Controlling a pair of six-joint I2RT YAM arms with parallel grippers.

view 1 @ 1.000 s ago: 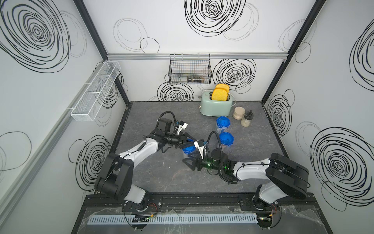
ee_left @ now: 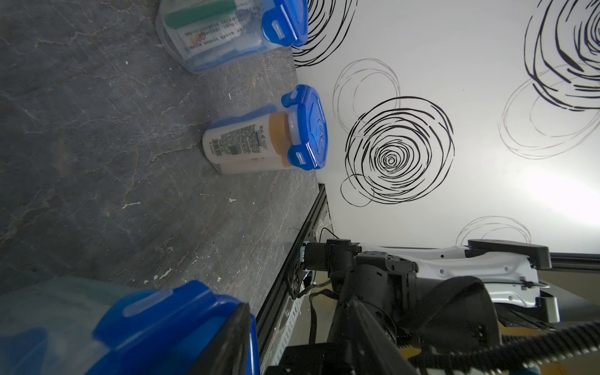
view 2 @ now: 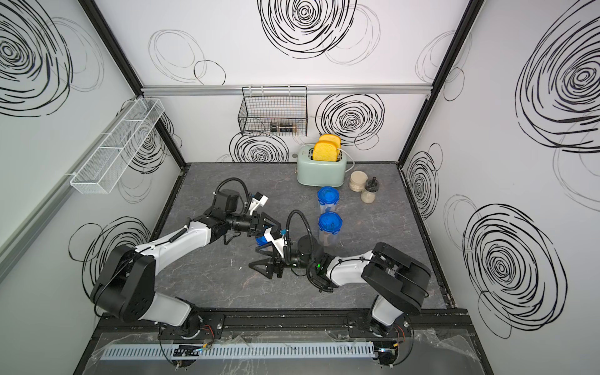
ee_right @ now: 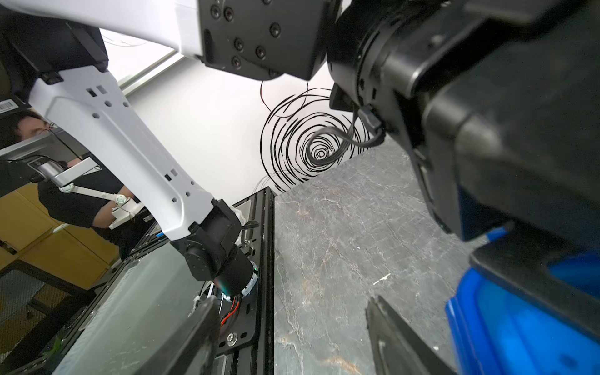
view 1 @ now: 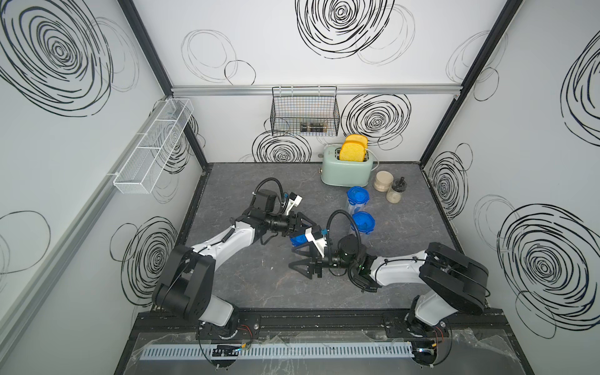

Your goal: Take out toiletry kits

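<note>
A blue-lidded clear container point(ee_left: 156, 318) stands on the counter between my grippers, mostly hidden by them in the top views. My left gripper point(view 1: 300, 228) is just over it, part open; its fingers are blurred in the left wrist view. My right gripper point(view 2: 262, 259) is just in front and right of it, fingers apart with nothing between them. Two more blue-lidded containers stand to the right, the nearer point(view 2: 330, 222) and the farther point(view 2: 328, 195), with labelled contents showing through their clear walls.
A mint toaster point(view 1: 340, 172) with yellow slices stands at the back, beside a cream pot point(view 1: 383, 180) and a small jar point(view 1: 395, 192). A wire basket point(view 1: 305, 112) hangs on the back wall, a white rack point(view 1: 150, 147) on the left. The counter's left part is clear.
My right gripper and arm have shifted slightly left and toward the front. The left arm looks almost unchanged.
</note>
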